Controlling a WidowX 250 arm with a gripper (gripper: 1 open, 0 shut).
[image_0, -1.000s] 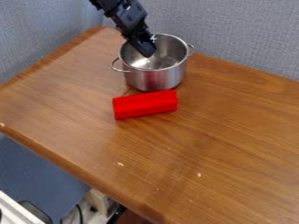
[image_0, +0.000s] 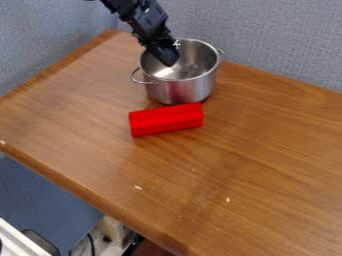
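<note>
A steel pot (image_0: 179, 86) with side handles stands toward the back of the wooden table. My black gripper (image_0: 166, 54) reaches down from the top left to just inside the pot's rim; whether its fingers are open or shut is too small to tell. A red rectangular block (image_0: 166, 119) lies on its side just in front of the pot.
The wooden table (image_0: 241, 180) is clear on the right, at the left and in front. Grey padded walls (image_0: 281, 40) stand behind it. At the lower left, beyond the table's edge, are cables and white frame parts.
The arm has shifted slightly from a second ago, with the gripper still at the pot. The red block looks unmoved, but the pot has shifted slightly to the right.
</note>
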